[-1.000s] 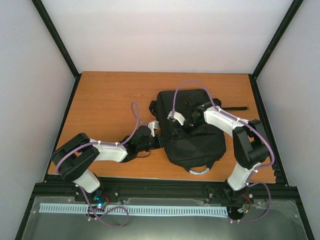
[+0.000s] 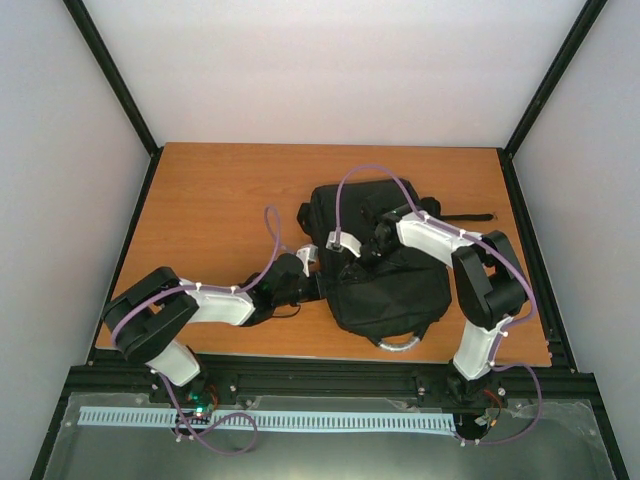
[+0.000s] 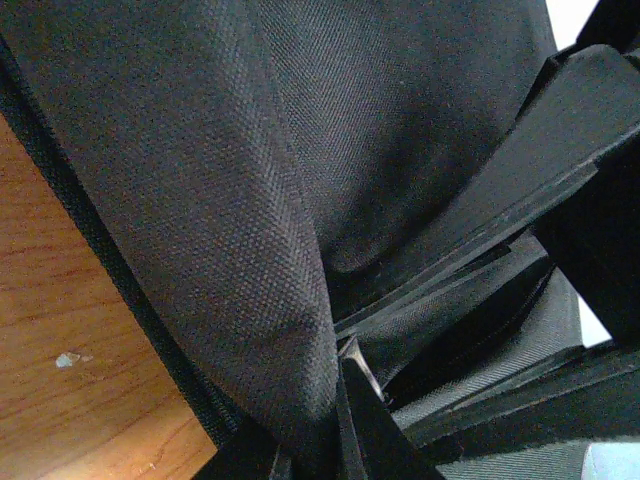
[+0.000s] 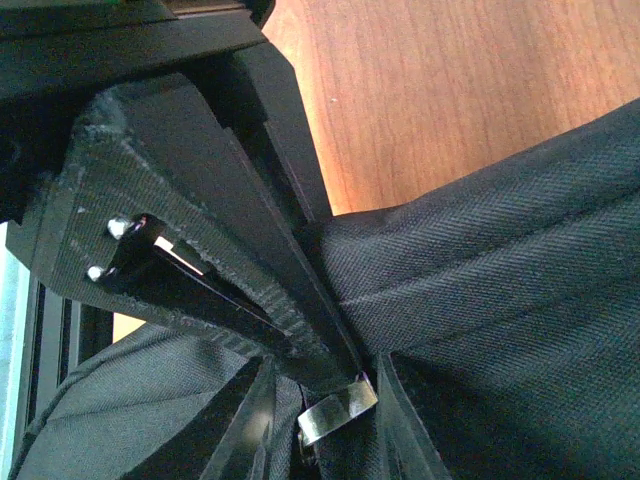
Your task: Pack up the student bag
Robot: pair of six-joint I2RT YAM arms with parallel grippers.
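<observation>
The black student bag (image 2: 390, 300) lies on the table, its grey-trimmed handle (image 2: 398, 343) toward the front edge. At its left side my left gripper (image 2: 322, 287) is shut on the bag's fabric edge, a fold (image 3: 250, 300) of which runs down into its fingers in the left wrist view. My right gripper reaches over the bag from the right, low against the cloth and close to the left gripper. Its fingers (image 4: 412, 430) stand partly apart, with a small metal tab (image 4: 338, 411) between them. I cannot tell whether they touch the tab.
A black strap (image 2: 468, 217) sticks out on the bag's right side. The wooden table (image 2: 220, 210) is bare at left and behind. Both grippers are crowded together, the left one's fingers (image 4: 200, 210) filling the upper left of the right wrist view.
My right gripper has moved left and slightly toward the front, closer to the left gripper. The left arm and the bag stay where they were.
</observation>
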